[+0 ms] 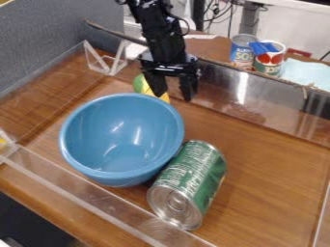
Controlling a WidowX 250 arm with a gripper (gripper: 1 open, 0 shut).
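Observation:
My black gripper (171, 85) hangs at the back middle, over a yellow-and-green object (146, 85) that it partly hides; whether its fingers are open or shut is unclear. In front sits a blue bowl (122, 135), empty, with a large green can (187, 185) lying on its side to the right of it.
Behind a clear barrier stand a blue-labelled can (242, 50) and a red can (268, 62), beside a light blue cloth (307, 73). The wooden floor (264, 174) is clear at the right. A grey padded wall (39, 53) borders the left.

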